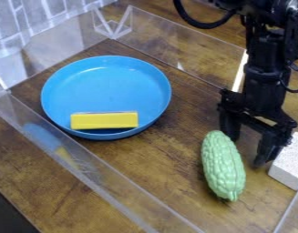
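My black gripper (257, 136) hangs low at the right side, just above the wooden surface between a green bitter-melon-like vegetable (223, 166) and a white block (289, 165). Its dark fingers are spread apart, and nothing is between them. The green vegetable lies lengthwise at lower right. A blue plate (106, 84) sits at the upper left, with a yellow bar (104, 120) on its near part.
Clear plastic walls border the wooden work area (138, 182) on the left, back and right. Bare wood lies at the lower left and centre, between the plate and the vegetable. A white strip stands behind my arm.
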